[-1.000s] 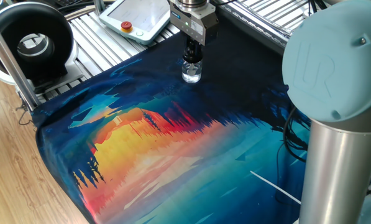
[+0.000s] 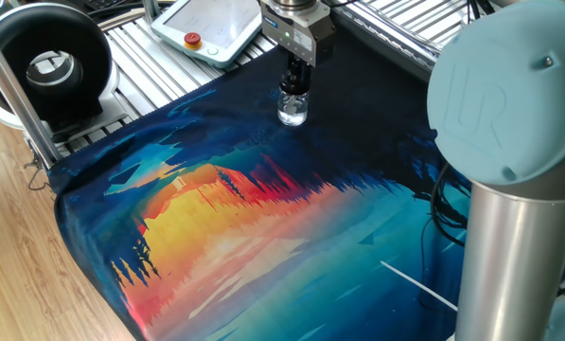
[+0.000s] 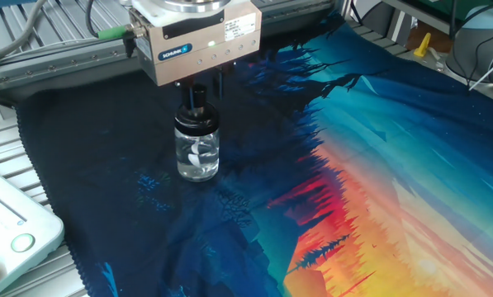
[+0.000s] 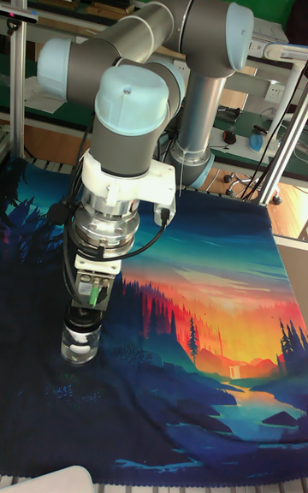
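A clear glass jar (image 3: 197,157) with a black lid (image 3: 196,120) stands upright on the dark part of the printed cloth. It holds clear liquid and some white pieces. Directly over it is my gripper (image 3: 203,92), pointing down, with its dark fingers around or just beside the narrow black top of the lid. Black on black hides whether they touch it, so how far the fingers stand apart is unclear. From the far side, the jar (image 4: 80,345) shows below the gripper, and exterior view 1 has the jar (image 2: 293,108) near the cloth's back edge.
The printed cloth (image 2: 263,237) is otherwise bare, with a few wrinkles. A teach pendant (image 2: 206,28) with a red button lies beyond its edge. A thin white strip (image 2: 417,284) crosses the cloth near the arm's column (image 2: 509,265).
In exterior view 1 my gripper has shifted very slightly to the right over the last second. The jar stays in about the same place.
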